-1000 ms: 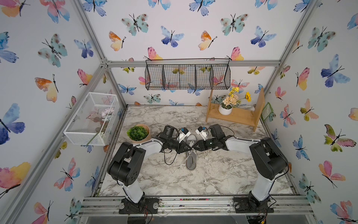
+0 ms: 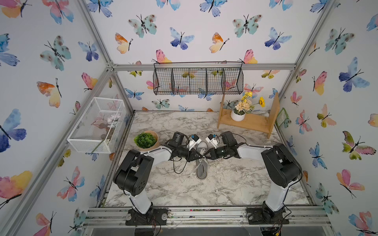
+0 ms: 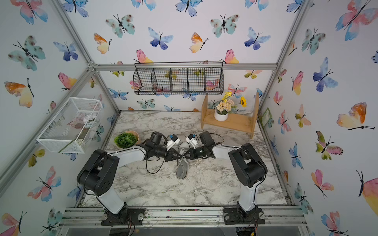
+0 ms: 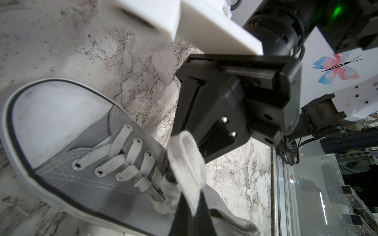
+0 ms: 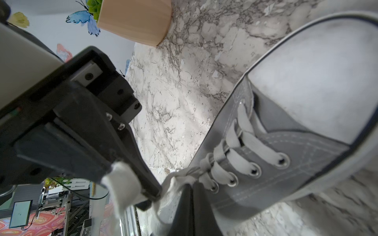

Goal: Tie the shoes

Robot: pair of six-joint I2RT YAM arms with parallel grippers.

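Observation:
A grey shoe [image 2: 201, 171] with a white toe cap lies on the marble table, its toe toward the back wall. White laces [image 4: 132, 153] run through its eyelets. A white lace loop [image 4: 187, 167] stands up from between the tips of my left gripper, which is shut on it above the shoe's tongue. From the other side my right gripper reaches in, shut, its tips at a lace strand [image 5: 179, 182] near the top eyelets. Whether that strand is pinched is hidden. Both grippers nearly meet over the shoe.
A bowl of green leaves [image 2: 145, 140] stands behind the left arm. At the back right is a wooden shelf [image 2: 252, 120] with a flower pot [image 2: 237, 115]. Wire baskets [image 2: 198, 80] hang on the back wall. The front of the table is clear.
Both arms hold almost the same pose over the shoe; the right gripper has shifted only very slightly.

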